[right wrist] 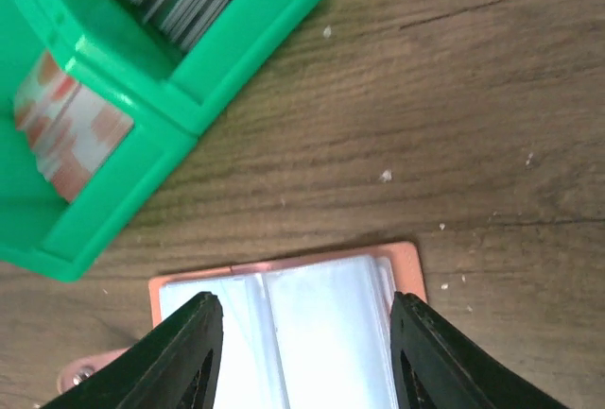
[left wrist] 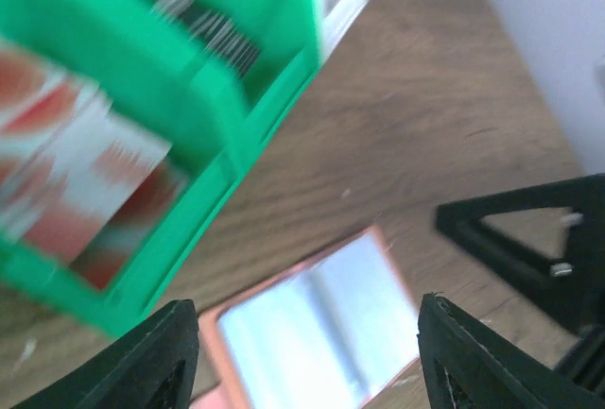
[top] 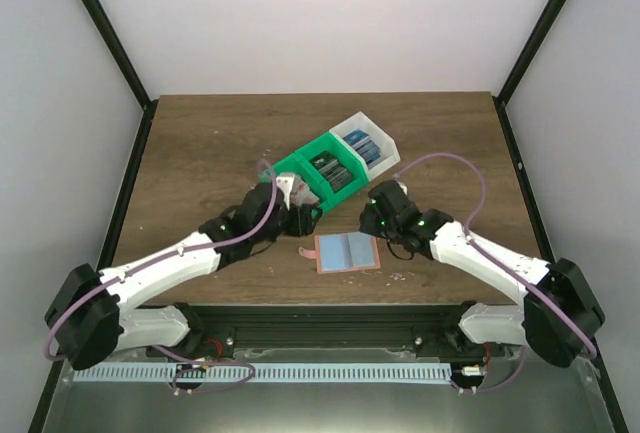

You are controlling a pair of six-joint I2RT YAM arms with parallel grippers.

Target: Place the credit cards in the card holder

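Observation:
The card holder (top: 348, 251) lies spread flat on the table near the front, its pink border framing pale pockets, with a small pink strap at its left. In the left wrist view, red-and-white cards (left wrist: 80, 159) lie in the nearer compartment of the green box (left wrist: 203, 206); dark cards fill the compartment beyond. Blue cards (top: 363, 146) sit in the white box. My left gripper is open beside the green box, nothing between its fingers. My right gripper stands parted above the holder's right side, holding nothing visible.
The white box (top: 384, 160) adjoins the green box at its far right. Bare wooden table (top: 220, 143) lies behind and to either side. My two grippers are close together between the boxes and the table's front edge.

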